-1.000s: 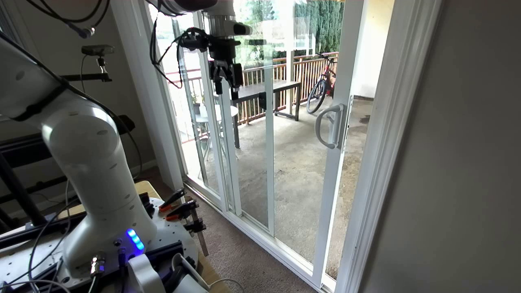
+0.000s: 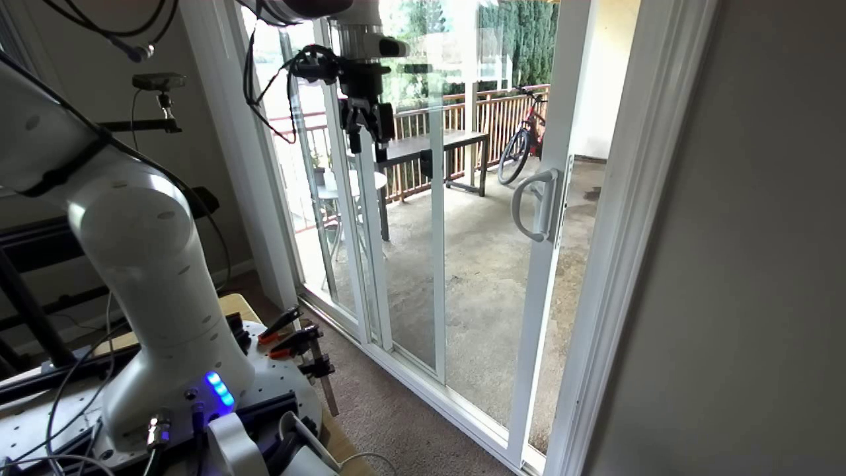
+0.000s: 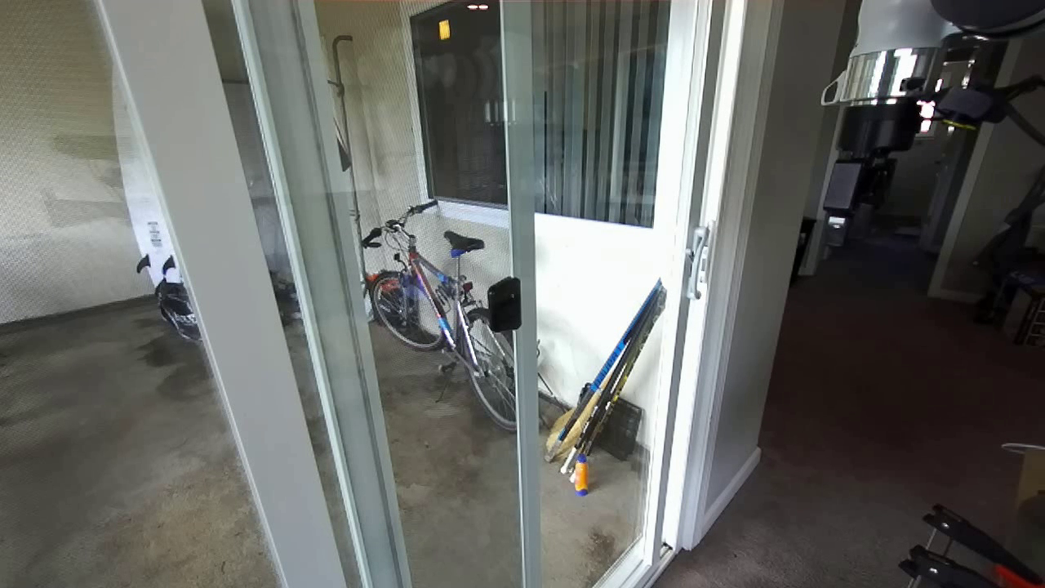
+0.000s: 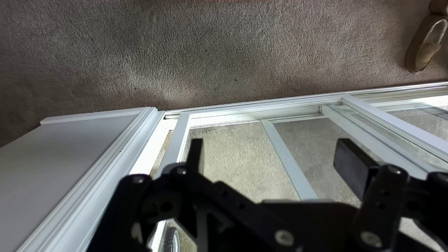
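A white-framed sliding glass door (image 2: 539, 317) stands slightly ajar, with a narrow gap between its edge and the frame at the right in exterior view 1. Its grey loop handle (image 2: 519, 207) sticks out near that edge. High on the left of the handle, well apart from it, hangs my gripper (image 2: 369, 152), pointing down. The wrist view has the gripper with its fingers wide apart and nothing between them. Below them, that view takes in the door's bottom track (image 4: 252, 107) and glass panes. Exterior view 2 has the gripper (image 3: 834, 240) at the upper right.
Clamps (image 2: 295, 342) hold my base to a table at the lower left. A wall (image 2: 761, 277) bounds the right side. Brown shoes (image 4: 425, 46) lie on the carpet (image 4: 210, 54). Outside stand a dark table (image 2: 444, 143) and bicycles (image 3: 441, 304). The space between gripper and handle looks clear.
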